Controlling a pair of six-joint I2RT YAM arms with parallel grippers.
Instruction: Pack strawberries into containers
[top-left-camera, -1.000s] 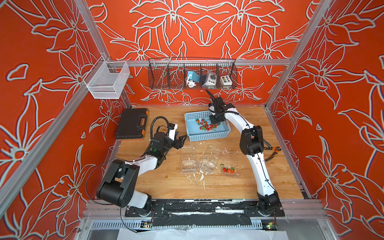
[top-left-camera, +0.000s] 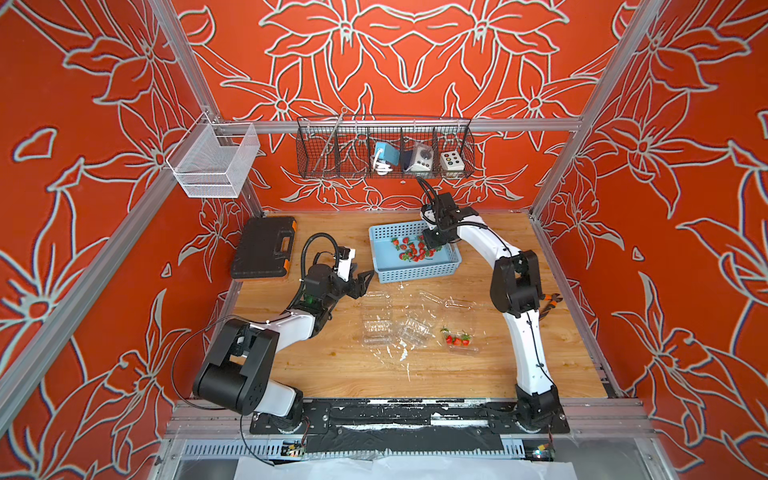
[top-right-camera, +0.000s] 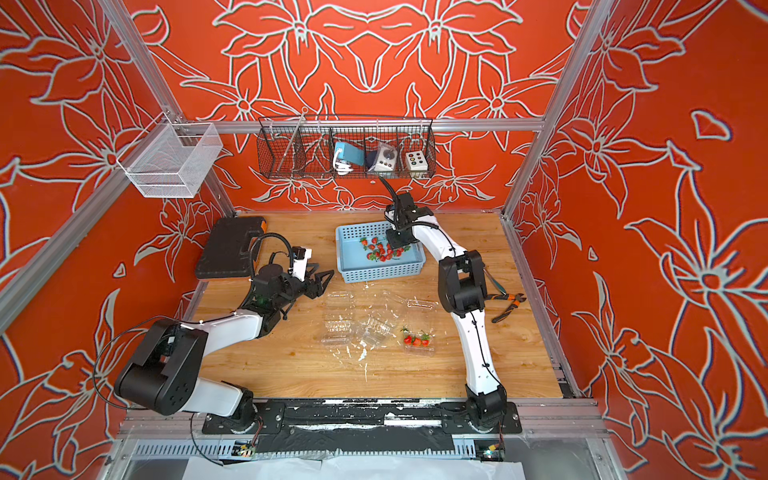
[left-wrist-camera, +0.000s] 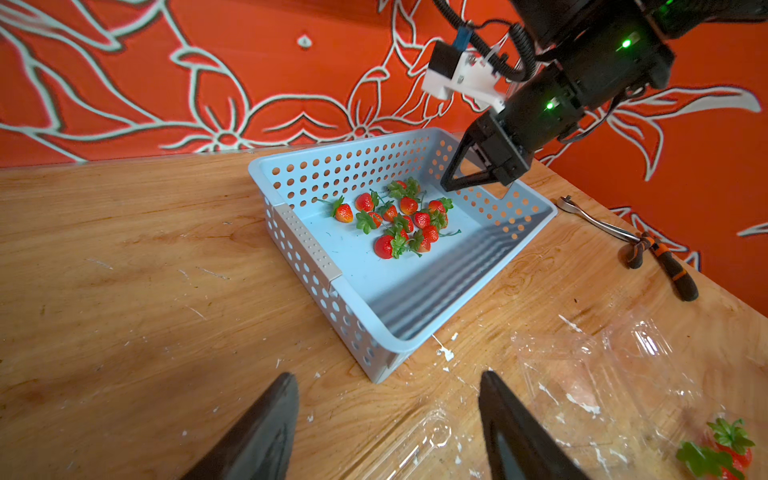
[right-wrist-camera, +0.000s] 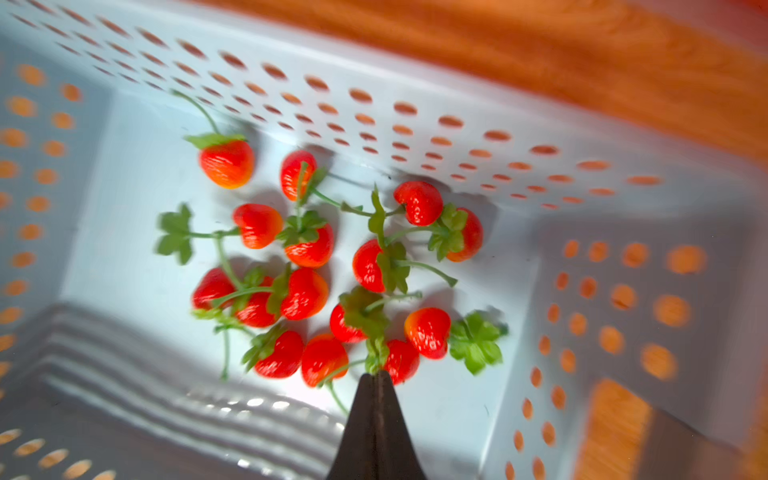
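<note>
Several red strawberries with green leaves lie loose on the floor of the light blue basket. Over the basket's right part is my right gripper, shut, with nothing visible between its fingers; in the right wrist view its tips overlap the lowest berries, and whether they touch cannot be told. Left of the basket, above the table, my left gripper stands part open and empty. Clear plastic containers lie in front of the basket. The right one holds a few strawberries, also partly visible at the left wrist view's lower right corner.
Orange-handled pliers lie on the table to the right of the right arm. A black case sits at the back left. Behind the table hangs a wire shelf with small boxes. Bare wood lies left of the basket.
My right arm has shifted slightly to the right, its gripper still over the basket. Its fingers have closed without catching any of the red strawberries there. The left arm and the containers look unchanged.
</note>
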